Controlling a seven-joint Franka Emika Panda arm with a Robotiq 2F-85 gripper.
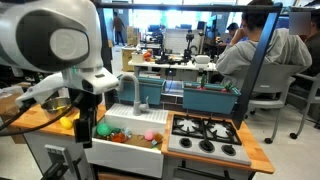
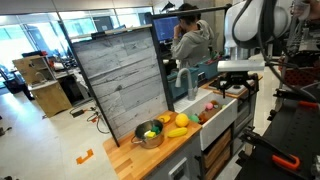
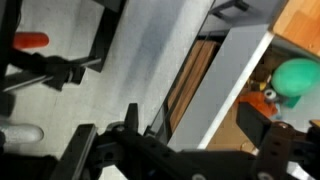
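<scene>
My gripper (image 1: 72, 148) points downward at the left front of the toy kitchen, its fingers apart. In the wrist view the gripper is open with nothing between its fingers; below it are the sink's front wall (image 3: 228, 85) and a cabinet opening with wooden slats. To the right in that view, a green toy (image 3: 294, 77) and smaller red and orange pieces lie in the sink. Exterior view 1 shows the white sink (image 1: 125, 156) holding several colourful items. Exterior view 2 has the gripper (image 2: 235, 82) in front of the counter.
A metal pot (image 2: 148, 135) and yellow fruit (image 2: 177, 132) sit on the wooden counter. The faucet (image 1: 141, 98) rises behind the sink, with the stove (image 1: 208, 138) to its right. Blue bins (image 1: 208, 98) stand at the back. A red-handled clamp (image 2: 282, 160) is on the dark table.
</scene>
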